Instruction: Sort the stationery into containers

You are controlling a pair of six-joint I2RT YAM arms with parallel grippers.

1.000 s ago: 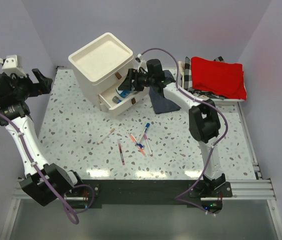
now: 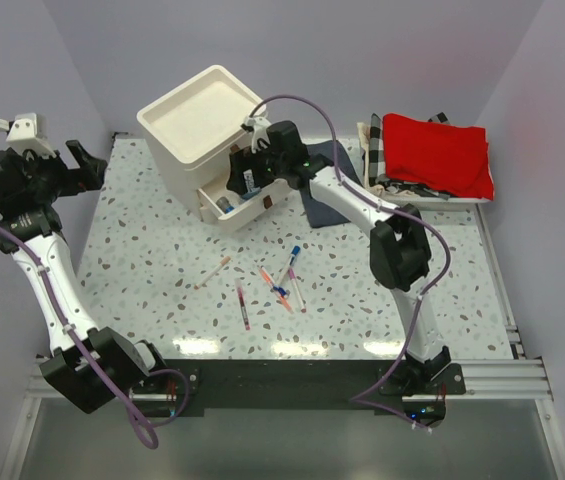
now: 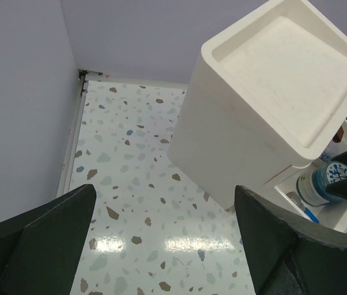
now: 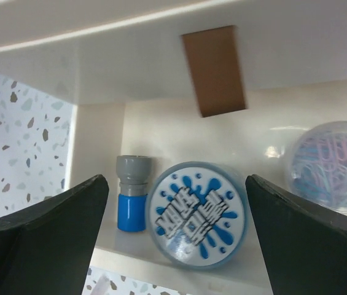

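My right gripper (image 2: 249, 168) hangs open over the pulled-out drawer (image 2: 234, 220) of the white box (image 2: 195, 115). In the right wrist view the drawer holds a round blue-and-white tub (image 4: 198, 215), a small grey-and-blue cylinder (image 4: 132, 212) and a clear tub of coloured paper clips (image 4: 330, 163). My left gripper (image 2: 87, 165) is open at the far left, above the table's edge; its view shows the box and empty table between its fingers. Several pens (image 2: 296, 287) lie loose on the middle of the table.
A dark grey mat (image 2: 328, 210) lies right of the box. A tray with a red cloth (image 2: 432, 155) stands at the back right. The front and left of the table are mostly clear.
My right gripper and arm have moved left over the drawer, from its right part towards its middle. The left arm has shifted very slightly.
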